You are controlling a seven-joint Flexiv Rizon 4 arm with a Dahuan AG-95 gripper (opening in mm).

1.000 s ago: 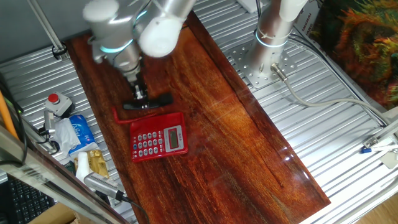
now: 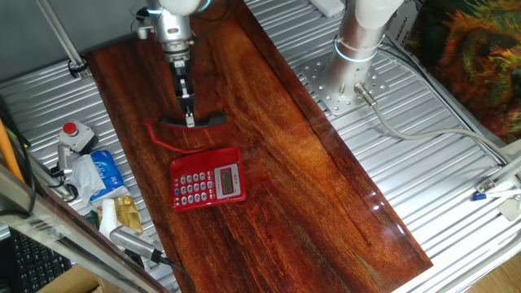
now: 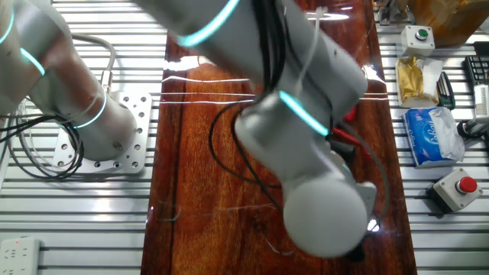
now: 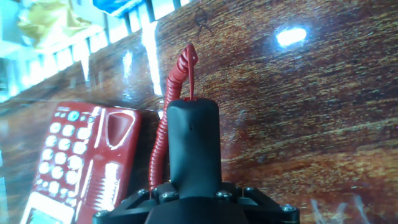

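A red telephone base (image 2: 207,180) with grey keys and a small display lies on the wooden board. Just beyond it, my gripper (image 2: 190,121) is shut on the middle of a dark handset (image 2: 214,120), gripped crosswise. In the wrist view the black handset (image 4: 194,146) points away from me and hides most of the fingertips. A red coiled cord (image 4: 159,146) runs beside it, with the phone base (image 4: 90,162) at lower left. The handset's height above the board is hard to tell. My arm covers nearly all of the phone in exterior view 2.
Bare wood (image 2: 301,212) stretches to the right of the phone. Beyond the board's left edge lie a blue-and-white tissue pack (image 2: 106,175), a gold packet (image 2: 128,213) and a red-topped button box (image 2: 75,137). The robot's base plate (image 2: 334,85) stands on the right.
The handset has shifted slightly away from the phone base together with my gripper. My wrist has swung from a slant to nearly straight above it. The phone base has stayed put.
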